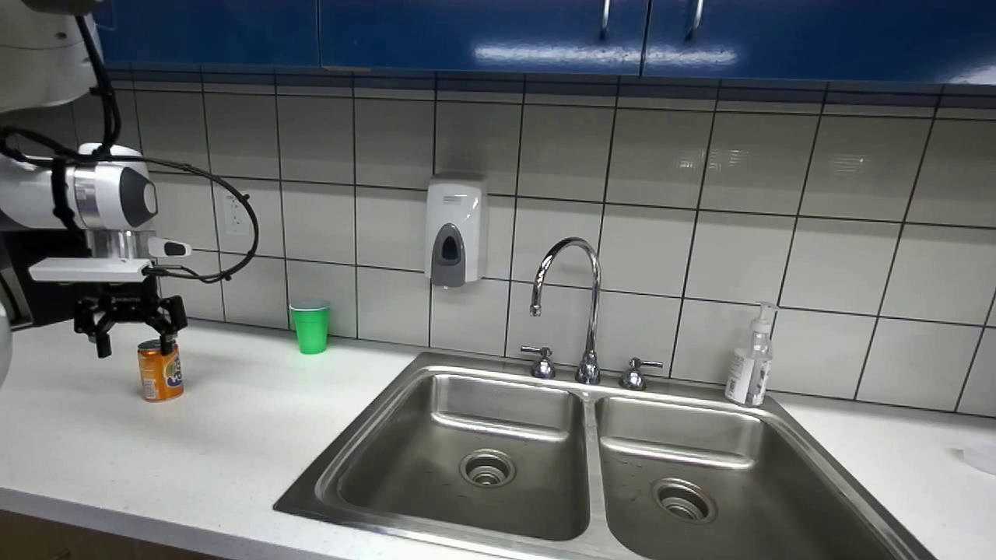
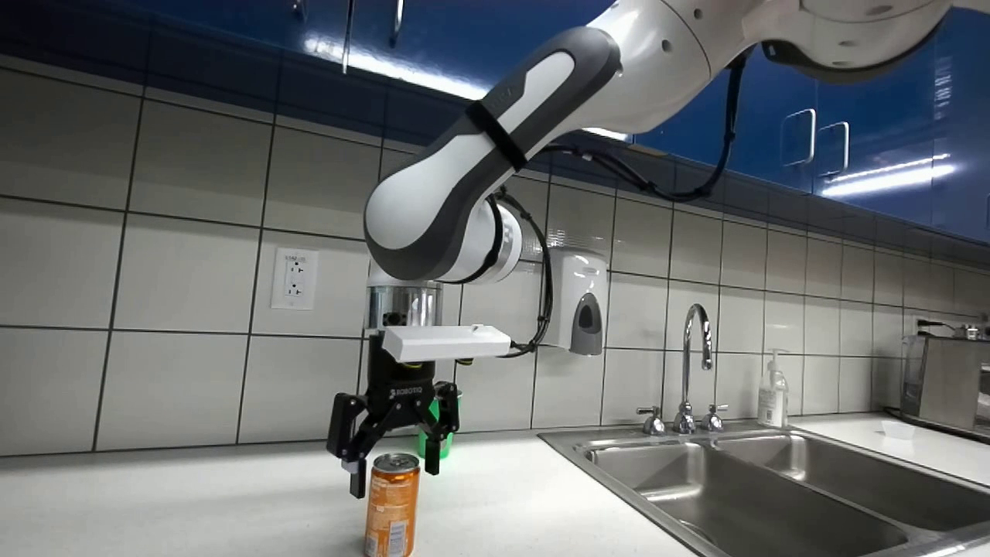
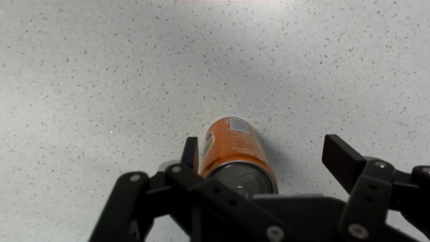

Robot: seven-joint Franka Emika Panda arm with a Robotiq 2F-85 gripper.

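An orange soda can (image 1: 160, 375) stands upright on the white counter at the left. My gripper (image 1: 136, 349) hangs just above it with its fingers pointing down, wide open and holding nothing. In the second exterior view the can (image 2: 391, 510) has its top at about the height of the gripper's fingertips (image 2: 357, 480). Seen from the wrist, the can (image 3: 238, 149) is off centre, close to the left finger (image 3: 190, 155), with a wide gap to the right finger (image 3: 340, 161). Part of the can's top is hidden behind the gripper body. Whether finger and can touch, I cannot tell.
Near the tiled wall stands a green cup (image 1: 310, 328). To the right, the counter gives way to a double steel sink (image 1: 588, 448) with a faucet (image 1: 590, 308). A soap bottle (image 1: 749, 364) stands behind the sink. Bare counter surrounds the can.
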